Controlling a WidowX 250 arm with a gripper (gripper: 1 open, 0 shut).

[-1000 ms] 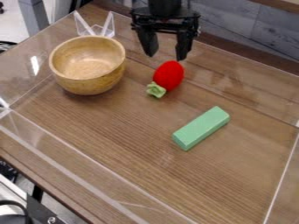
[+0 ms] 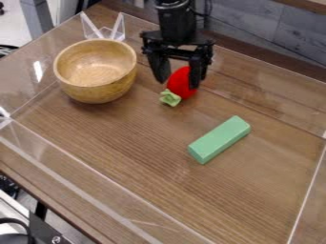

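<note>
My black gripper (image 2: 176, 65) hangs at the top middle, reaching down over a red object (image 2: 185, 80) with a pale green top (image 2: 170, 97), like a strawberry or radish. Its fingers are on either side of the red object's top, the right one partly overlapping it in view. A tan bowl (image 2: 94, 82) sits to the left, and a long mint-green block (image 2: 219, 138) lies at the lower right.
The wooden tabletop (image 2: 128, 181) is otherwise clear across the front and right. A white wire-like item (image 2: 110, 29) stands at the back left, and a pale wall (image 2: 274, 29) borders the back right.
The gripper has moved down and slightly toward the front, its fingers now on either side of the red object's top. The other objects look unmoved.
</note>
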